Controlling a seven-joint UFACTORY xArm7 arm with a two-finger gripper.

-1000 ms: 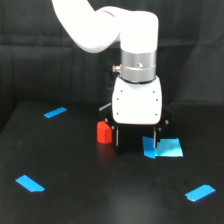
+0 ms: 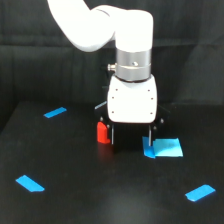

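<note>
My gripper (image 2: 131, 138) hangs over the middle of the dark table, its dark fingers spread apart. Open, it shows nothing clearly held between them, though the dark background makes the fingertips hard to make out. Close by the left finger, a red block (image 2: 102, 133) is partly covered by it. On the other side, around the right finger, lie a blue piece (image 2: 148, 151) and a lighter blue flat piece (image 2: 169, 148). Whether either finger touches anything cannot be told from this view.
Strips of blue tape lie on the table: one at the back left (image 2: 55, 112), one at the front left (image 2: 30, 184) and one at the front right (image 2: 200, 192). Most of the table's front and left is bare. A dark backdrop stands behind.
My gripper has shifted slightly to the left, and its left finger now overlaps more of the red block in view. The blocks and tape appear unmoved.
</note>
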